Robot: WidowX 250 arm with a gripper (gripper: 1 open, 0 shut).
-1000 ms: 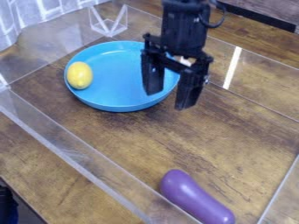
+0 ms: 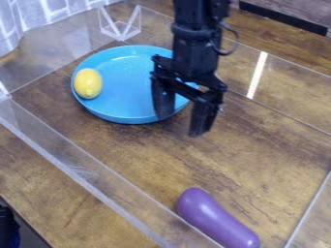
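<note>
My dark gripper (image 2: pixel 184 108) hangs over the right side of a blue round tray (image 2: pixel 123 97), its two fingers spread apart and blurred. A yellow oblong object (image 2: pixel 88 83) lies at the tray's left side. A purple eggplant-like object (image 2: pixel 218 218) lies alone at the lower front right of the wooden table. The arm hides part of the tray's back and right.
Clear plastic walls (image 2: pixel 77 170) run along the left and front of the work area. A small white wire-like item (image 2: pixel 120 21) stands at the back left. The wooden surface (image 2: pixel 258 145) to the right and front is mostly clear.
The arm has shifted slightly and turned, now blurred in motion. The yellow and purple objects have stayed in place.
</note>
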